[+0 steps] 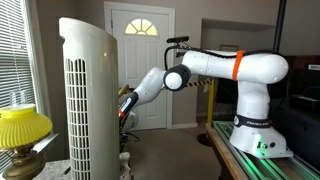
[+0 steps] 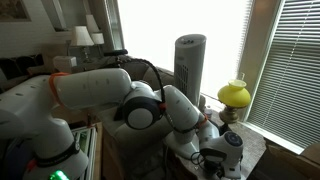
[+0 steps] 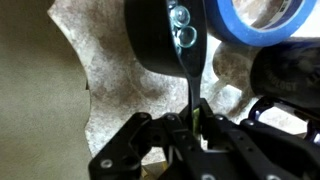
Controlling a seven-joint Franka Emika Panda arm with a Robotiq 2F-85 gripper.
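Observation:
In the wrist view my gripper is shut on the thin handle of a dark scoop or ladle. A few clear, round, bead-like shapes show on or in its bowl. The bowl hangs over a mottled pale surface; whether it touches that surface I cannot tell. In exterior view 2 the end of the arm is low near the window side, its fingertips hard to make out. Exterior view 1 has them hidden behind the tall white tower.
Close on the right are a blue ring, like a tape roll, and a black mug. A yellow lamp and the tall white tower stand near the arm. Plain greyish floor or surface lies left of the mottled one.

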